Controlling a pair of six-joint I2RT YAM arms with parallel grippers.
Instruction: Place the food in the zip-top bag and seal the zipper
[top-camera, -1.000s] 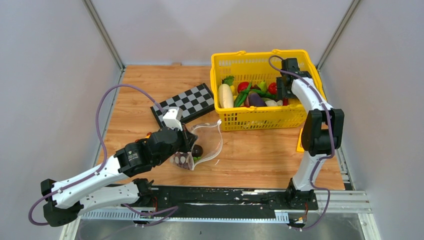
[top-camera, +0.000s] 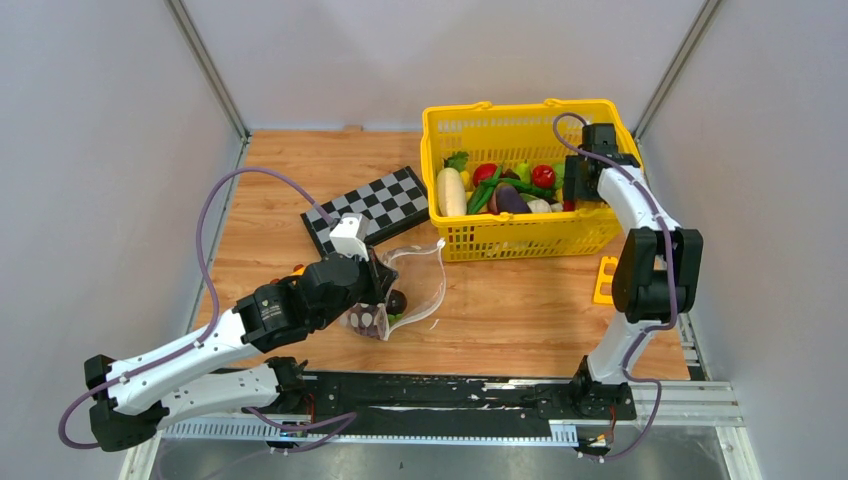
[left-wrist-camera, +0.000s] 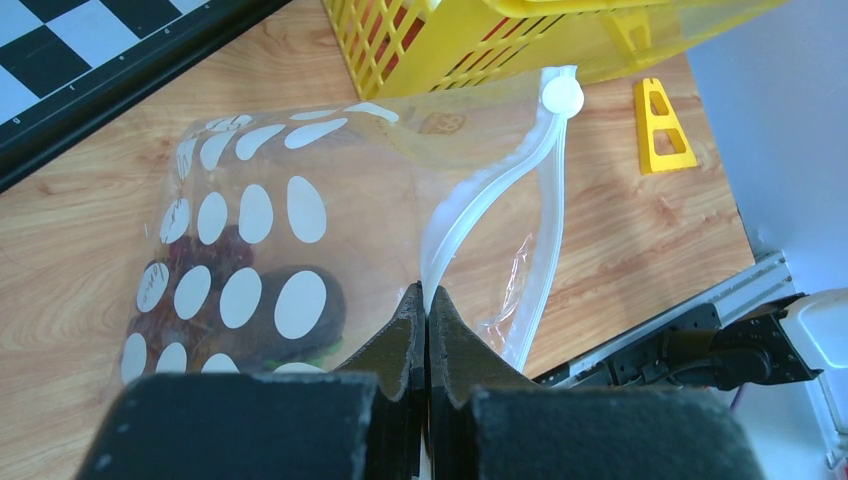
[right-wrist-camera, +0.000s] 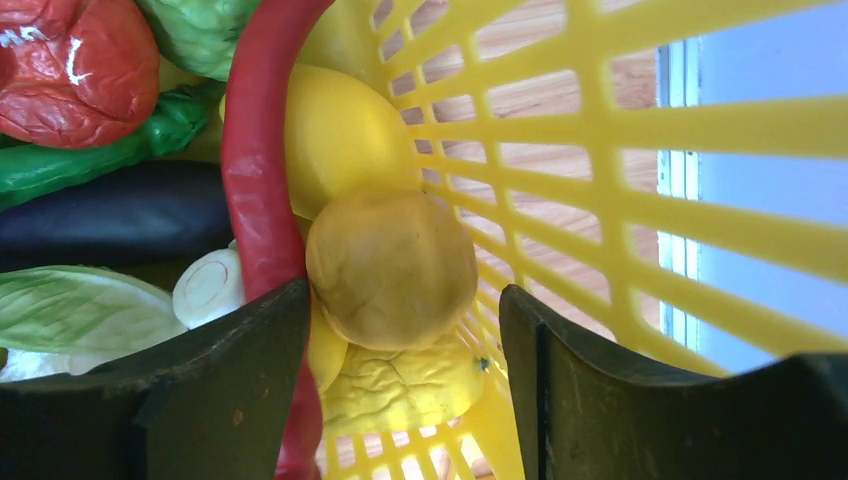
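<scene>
A clear zip top bag (top-camera: 418, 283) with white dots lies open-mouthed left of centre, dark and green food showing inside. In the left wrist view my left gripper is shut on the bag's zip edge (left-wrist-camera: 485, 190), and the white slider sits at the far end of the mouth. My right gripper stands open within the yellow basket (top-camera: 530, 237), over a round orange-brown food item (right-wrist-camera: 392, 270); nothing is held between its fingers. A long red pepper (right-wrist-camera: 262, 170) runs beside the left finger. Yellow food (right-wrist-camera: 345, 130) lies behind the round item.
The basket's slatted wall (right-wrist-camera: 640, 215) rises close to the right finger. Other vegetables, such as a white radish (top-camera: 451, 192), fill the basket. A checkered board (top-camera: 375, 208) lies behind the bag. Bare tabletop (top-camera: 510, 320) stretches in front of the basket.
My right gripper has shifted right inside the basket, toward its right wall. The left arm and the bag have stayed almost still.
</scene>
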